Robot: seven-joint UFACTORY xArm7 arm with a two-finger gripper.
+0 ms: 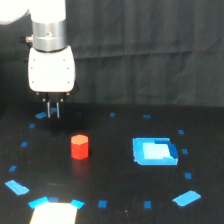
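Note:
A red block rests on the black table, left of the middle. To its right, apart from it, lies a blue tray with a white floor. My gripper hangs at the left, pointing down, above and to the left of the red block in the picture. A narrow gap shows between its two thin fingers, with nothing visible in it, so it looks open. How high the fingertips are over the table is hard to judge.
A pale square sits at the bottom edge, with light blue pieces around it. Another light blue strip lies at the lower right. Small blue marks dot the table. Between block and tray the surface is clear.

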